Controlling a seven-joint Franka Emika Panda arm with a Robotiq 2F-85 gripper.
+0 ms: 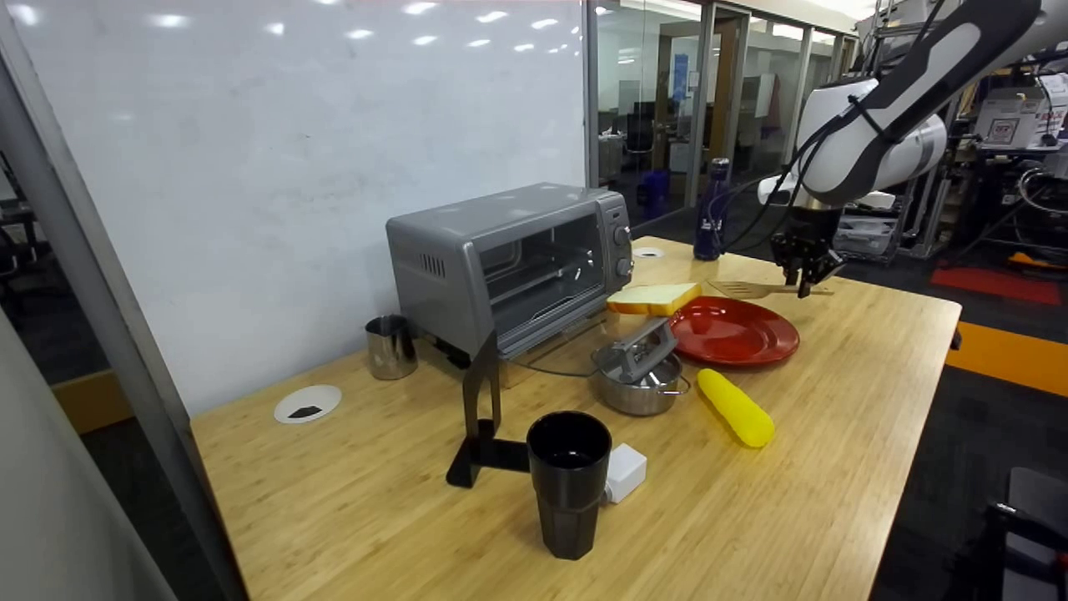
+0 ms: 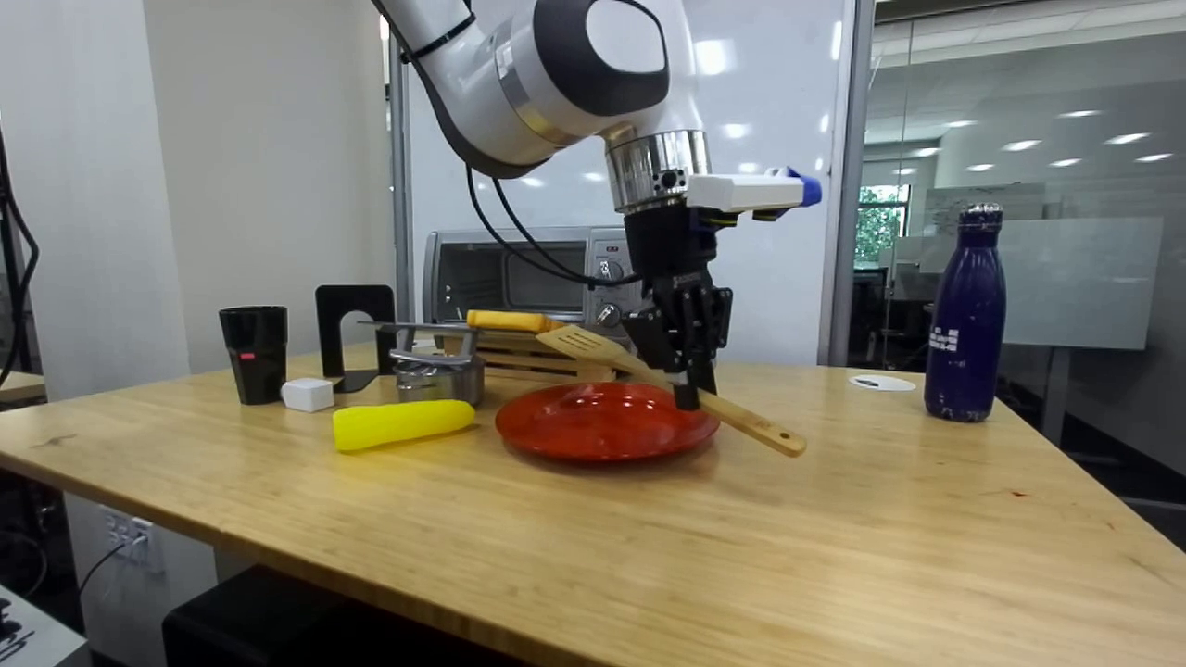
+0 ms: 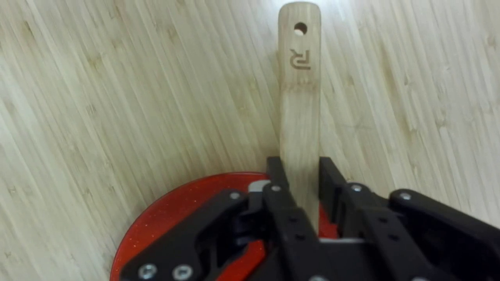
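A wooden slotted spatula (image 2: 753,424) is held by its handle, with my gripper shut on it. In the wrist view the handle (image 3: 300,107) runs straight up between the two fingers, its holed end pointing away over bare wood. The slotted blade (image 2: 586,344) tilts up to the left in exterior view 2. Below and partly behind the gripper is the red plate (image 2: 600,434), lying flat on the table; the arm hides part of it in the wrist view. In exterior view 1 the spatula (image 1: 741,290) appears just beyond the plate's far edge.
A toaster oven (image 1: 501,260) stands against the whiteboard, with a bread slice (image 1: 656,297) near its front. Close to the plate are a steel pot (image 1: 641,391) and a yellow object (image 1: 736,407). A blue bottle (image 2: 965,322) stands at the right. The table's front right is clear.
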